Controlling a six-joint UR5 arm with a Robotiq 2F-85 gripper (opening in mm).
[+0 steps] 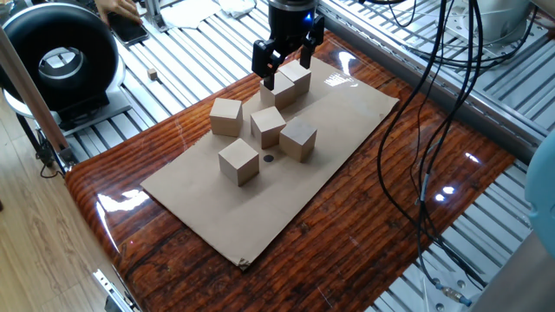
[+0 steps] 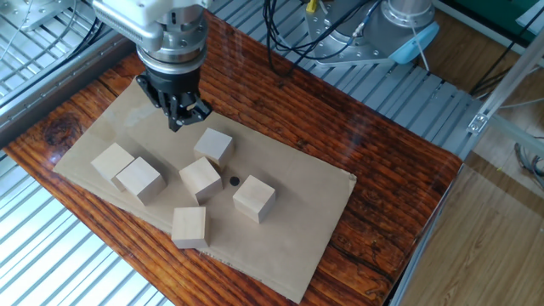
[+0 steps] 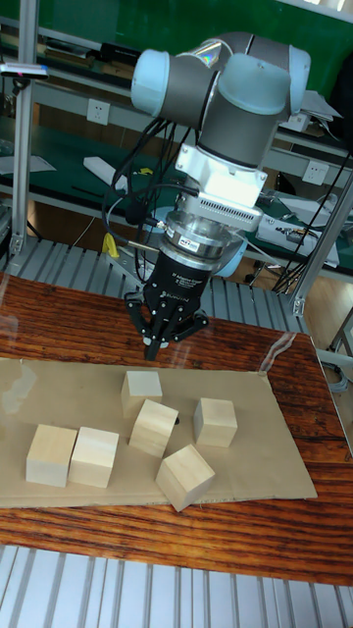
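Several plain wooden cubes rest on a flat cardboard sheet (image 1: 204, 212). Two of them, a far cube (image 1: 297, 75) and its neighbour (image 1: 279, 92), stand side by side. A middle cube (image 1: 268, 127) is close to a greyer-topped cube (image 1: 298, 140). Apart from these are a left cube (image 1: 226, 118) and a front cube (image 1: 238, 162). My black gripper (image 1: 288, 74) points down with its fingers spread and nothing between them. In exterior view 2 the gripper (image 2: 180, 119) hangs above the sheet, beyond the greyer-topped cube (image 2: 213, 146), apart from the cubes.
A small dark disc or hole (image 1: 269, 159) marks the sheet near the front cube. Bare cardboard lies toward its front end. Glossy wooden tabletop (image 1: 347, 208) surrounds the sheet. Black cables (image 1: 422, 186) hang on the right. At the upper left a hand (image 1: 119, 9) is beside a dark device.
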